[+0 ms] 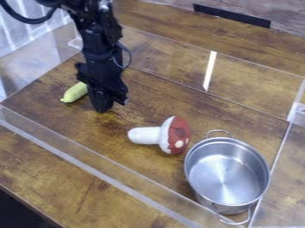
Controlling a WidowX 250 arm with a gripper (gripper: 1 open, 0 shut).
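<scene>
My black gripper (110, 96) is low over the wooden table at the left middle, beside a pale yellow-green elongated object (74, 93). Its fingers are dark and small in the view, with nothing visible held between them. A mushroom-like object (161, 134) with a white stem and a red-and-white cap lies right and below of the gripper. A steel pot (226, 178) with two handles stands at the lower right.
The wooden table (215, 71) is clear across the back and right middle, apart from a thin white strip (210, 69). Clear panels edge the workspace, and the front left is bare.
</scene>
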